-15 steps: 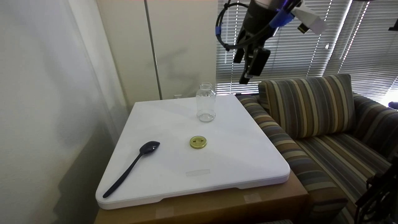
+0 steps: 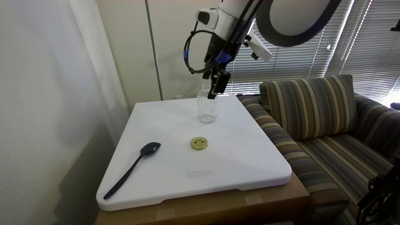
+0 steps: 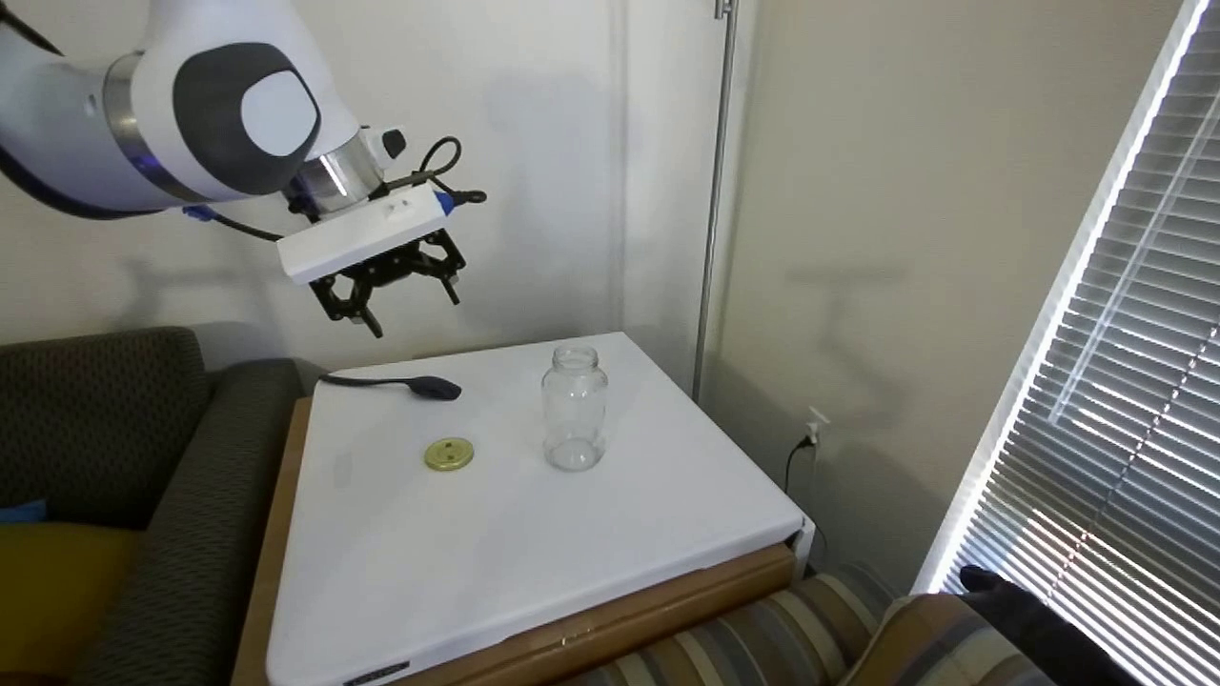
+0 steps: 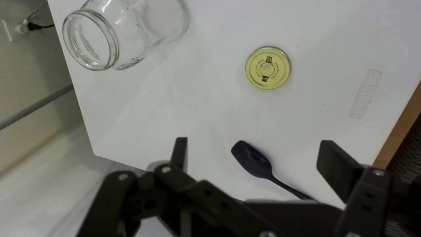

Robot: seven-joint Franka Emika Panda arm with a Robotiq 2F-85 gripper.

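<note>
Above the table, my gripper [image 3: 416, 315] is open, with nothing held between its fingers; in the wrist view its two fingers [image 4: 180, 152] stand wide apart. A clear glass jar [image 3: 574, 412] stands upright and uncovered on the white table, and looks empty. Flat on the tabletop lies a gold lid [image 2: 199, 143], apart from the jar. The black spoon [image 2: 150, 148] rests near one side of the table, its bowl toward the middle; part of its handle is hidden by the gripper in the wrist view. None of the three touches my gripper.
The white tabletop [image 2: 228, 161] has free room around the jar, lid and spoon. A wall [image 2: 45, 93] runs close along one side. A striped armchair [image 2: 311, 108] stands against another side, and window blinds [image 3: 1098, 457] hang beyond it.
Jar, lid and spoon have stayed in place.
</note>
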